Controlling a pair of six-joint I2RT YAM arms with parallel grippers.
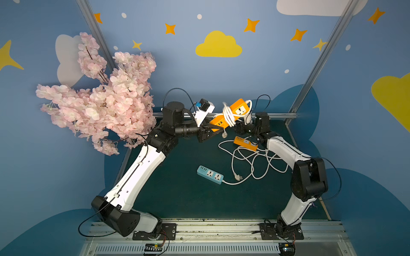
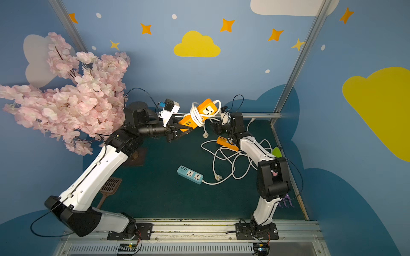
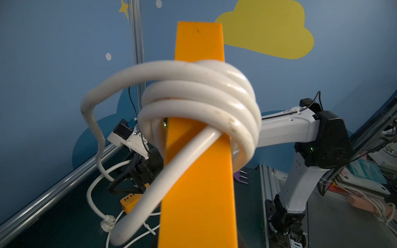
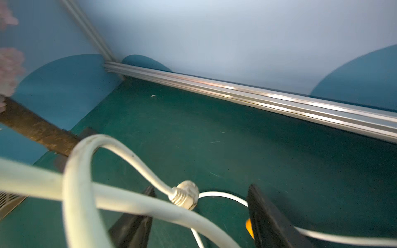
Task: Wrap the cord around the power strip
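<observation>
An orange power strip is held aloft at a tilt, my left gripper shut on its lower end. Several turns of white cord circle its middle, and a loose stretch crosses its face in the left wrist view. The plug dangles below the strip. Just right of it, my right gripper is open, its fingers well apart. A cord length passes in front of the other finger in the right wrist view; nothing appears clamped there.
On the green table, a second orange strip lies below the right gripper amid tangled white cords. A blue strip rests nearer the front, with a plug beside its cord. Pink blossoms fill the back left.
</observation>
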